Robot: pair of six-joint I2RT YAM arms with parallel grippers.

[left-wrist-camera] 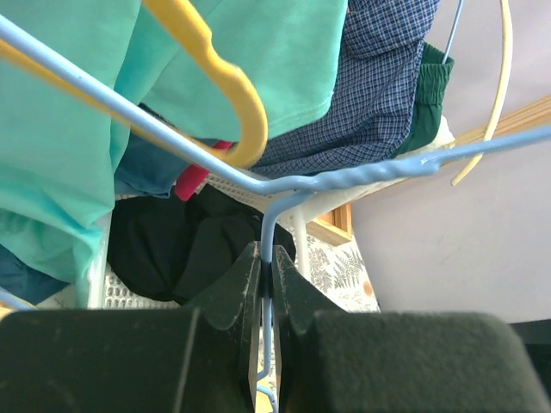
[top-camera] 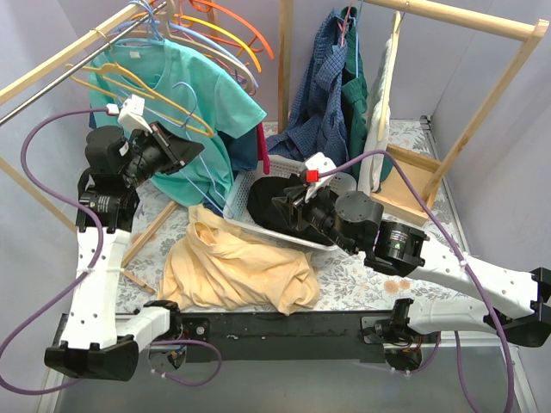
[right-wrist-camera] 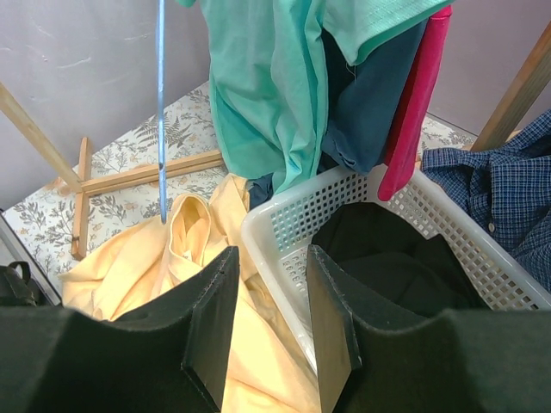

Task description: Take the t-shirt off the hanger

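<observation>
In the left wrist view a blue hanger (left-wrist-camera: 349,176) is pinched by its thin wire between the fingers of my left gripper. In the top view that gripper (top-camera: 191,157) is at the rack's left, in front of the teal shirt (top-camera: 168,82). A cream t-shirt (top-camera: 237,267) lies crumpled on the floral surface, in front of the basket. A blue hanger bar (right-wrist-camera: 161,112) shows at the upper left of the right wrist view, with no cloth on the part seen. My right gripper is open and empty, above the cream shirt and basket edge.
Yellow hangers (top-camera: 146,82) and other hangers crowd the left rail close to my left gripper. A white basket (top-camera: 237,211) holds black cloth (top-camera: 271,206). Dark blue checked clothing (top-camera: 314,95) hangs at the back right, with a wooden tray (top-camera: 413,185) nearby.
</observation>
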